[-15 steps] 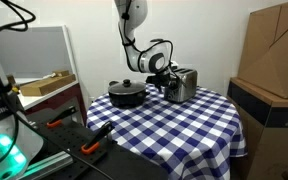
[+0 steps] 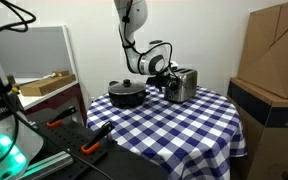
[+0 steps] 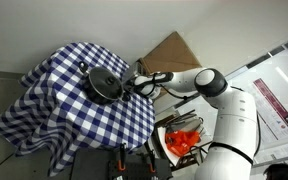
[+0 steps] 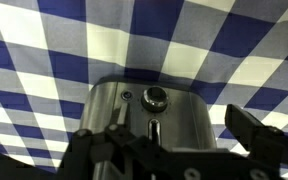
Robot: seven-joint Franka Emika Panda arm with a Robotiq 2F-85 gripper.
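Observation:
A silver toaster (image 2: pixel 187 84) stands on the checked cloth, its lever side facing my gripper (image 2: pixel 167 82). In the wrist view the toaster's metal end (image 4: pixel 189 110) fills the lower middle, with a round shiny dial knob (image 4: pixel 156 98) near its top edge. My dark fingers (image 4: pixel 246 128) reach in from the bottom of that view, spread apart, and nothing is held between them. The knob lies just beyond the gripper. From the second exterior view the arm largely covers the toaster.
A dark pot with a lid (image 2: pixel 127 93) sits left of the toaster, close to the arm. Cardboard boxes (image 2: pixel 269 110) stand right of the table. The front and right of the checked cloth (image 2: pixel 179 130) are clear.
Toaster and pot stay where they were.

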